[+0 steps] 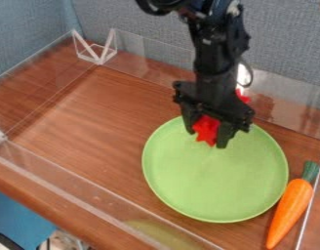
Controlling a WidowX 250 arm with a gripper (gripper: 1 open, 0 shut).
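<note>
My black gripper (206, 133) is shut on a red object (206, 130) above the back left part of a green plate (215, 186). The red object shows between and below the fingers, and some red shows behind the gripper at right; its full shape is hidden.
An orange carrot (289, 211) with a green top lies right of the plate. Clear walls edge the wooden surface (85, 117), which is bare on the left. A white wire frame (94, 49) stands at the back left.
</note>
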